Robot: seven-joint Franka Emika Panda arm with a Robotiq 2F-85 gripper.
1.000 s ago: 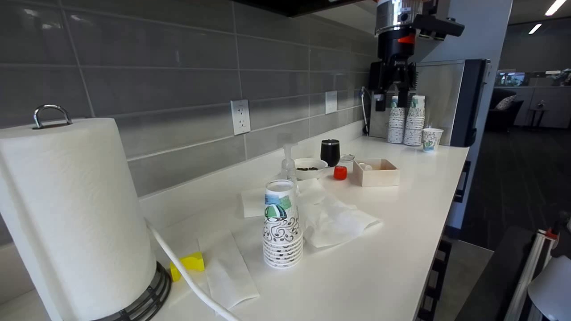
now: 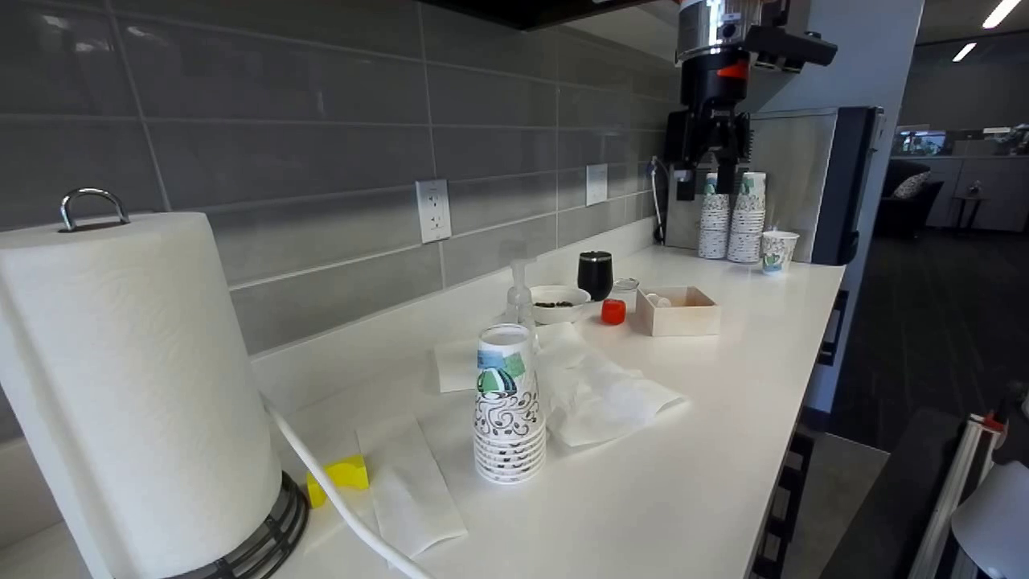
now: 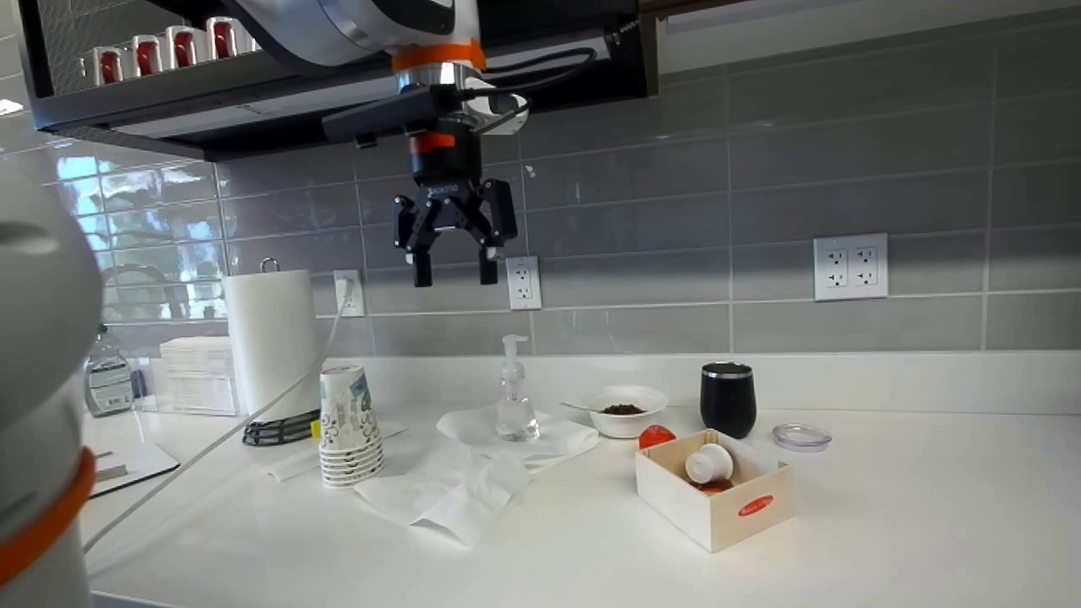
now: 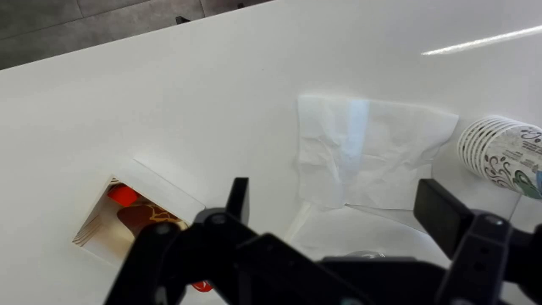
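Note:
My gripper [image 3: 453, 272] hangs high above the counter, open, with nothing between its fingers. In the wrist view its two fingertips [image 4: 441, 216] stand wide apart over crumpled white paper [image 4: 376, 147]. A small wooden box [image 3: 699, 507] sits on the counter, holding a white cup-like piece [image 3: 709, 463] and something red. Beside the box lies a red object [image 2: 613, 310]. The stack of patterned paper cups [image 2: 508, 405] stands upside down near the paper. A clear pump bottle [image 3: 517, 405] rests on a paper sheet by the wall.
Along the wall are a white bowl [image 3: 630, 410] with dark contents, a black tumbler [image 3: 727, 400] and a clear lid [image 3: 801, 437]. A paper towel roll [image 2: 145, 386] and a white cable [image 2: 333, 492] occupy one end. The counter's front strip is clear.

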